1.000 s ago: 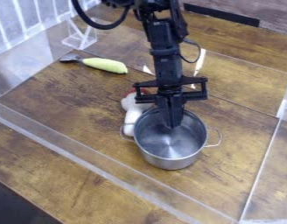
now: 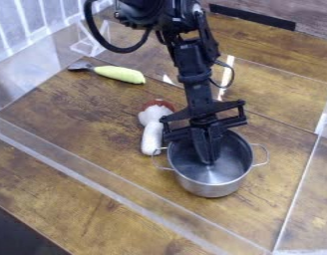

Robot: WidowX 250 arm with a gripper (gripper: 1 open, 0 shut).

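A steel pot [image 2: 211, 181] with wire handles stands on the wooden board at the lower middle right. My black gripper [image 2: 203, 147] reaches down from the top into the pot, over its back half; its fingertips are dark against the inside and hard to make out, so I cannot see whether anything is between them. A toy mushroom with a white stem [image 2: 152, 137] and a red-topped cap lies just left of the pot.
A utensil with a yellow-green handle lies at the back left. Clear low walls edge the work area. The front left and right of the board are free.
My gripper has moved down, deeper into the pot. The pot sits slightly further right and lower in view than before.
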